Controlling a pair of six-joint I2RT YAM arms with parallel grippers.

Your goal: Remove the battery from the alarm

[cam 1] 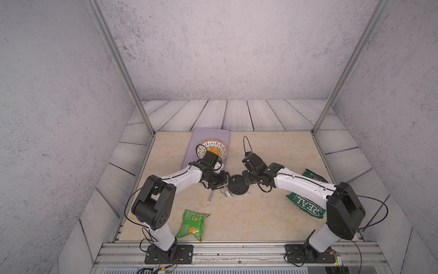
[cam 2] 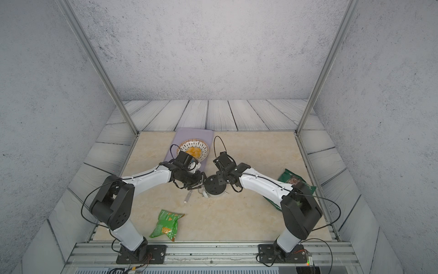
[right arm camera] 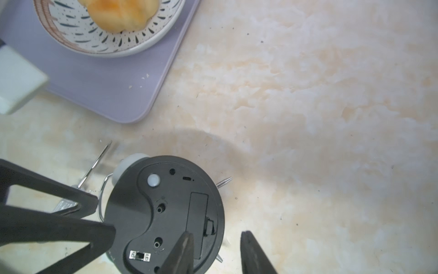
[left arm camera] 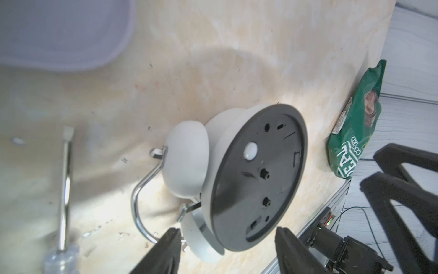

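The alarm clock (right arm camera: 132, 201) lies face down on the table, its round dark back turned up. On that back a rectangular battery cover (right arm camera: 197, 217) with a small latch sits in place, and no battery shows. In the left wrist view the clock's white bells and wire handle (left arm camera: 136, 201) point to the left. My left gripper is open at the clock's bell side, nothing visibly held. From the right, my right gripper hangs over the clock's right edge, fingers parted with a gap between them, one fingertip in front of the cover's lower part.
A screwdriver (left arm camera: 66, 182) lies left of the clock. Behind stands a patterned bowl (cam 1: 223, 148) with food on a purple tray (right arm camera: 132, 107). A green snack bag (cam 1: 193, 224) lies in front, a dark green bag (cam 1: 306, 205) at right. The table's back right is clear.
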